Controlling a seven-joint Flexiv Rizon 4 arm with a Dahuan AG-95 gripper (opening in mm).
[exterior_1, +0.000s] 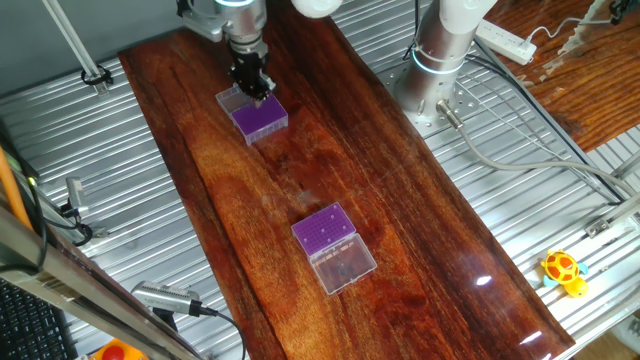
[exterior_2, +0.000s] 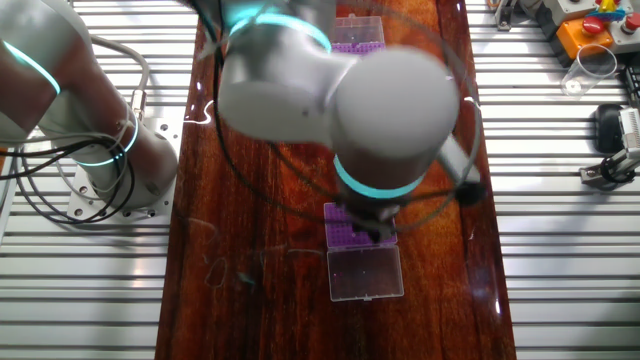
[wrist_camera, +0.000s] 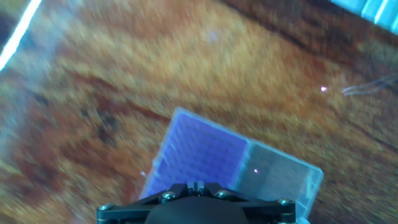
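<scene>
Over the far tip box (exterior_1: 262, 118), a clear case with a purple rack and its lid open, hangs my gripper (exterior_1: 257, 100). The same box shows blurred in the wrist view, its purple rack (wrist_camera: 202, 152) just ahead of the black fingers and its clear lid (wrist_camera: 280, 177) to the right. The fingers appear shut together at the bottom of that view; whether anything thin sits between them is too blurred to see. A second open box has a purple rack (exterior_1: 324, 229) with a few pale tips standing in it and a clear lid (exterior_1: 343, 264).
Both boxes lie on a brown wooden board (exterior_1: 400, 230) with free room between them. The arm (exterior_2: 390, 110) covers much of exterior view 2. A small camera (exterior_1: 168, 298) stands beside the board, and a toy turtle (exterior_1: 562, 267) lies off to the right.
</scene>
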